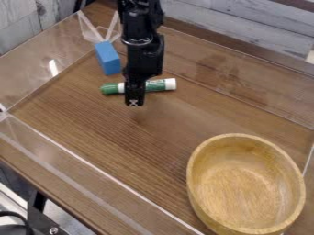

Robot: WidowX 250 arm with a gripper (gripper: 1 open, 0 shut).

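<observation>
My black gripper [135, 97] reaches down from the top to just in front of a green and white marker [157, 84] lying crosswise on the wooden table [110, 156], hiding its middle. The fingers look close together at the tabletop; nothing clearly shows between them.
A blue block [108, 58] stands at the back left, with clear plastic pieces behind it. A large pale yellow bowl [245, 211] sits at the front right. The middle and left front of the table are clear.
</observation>
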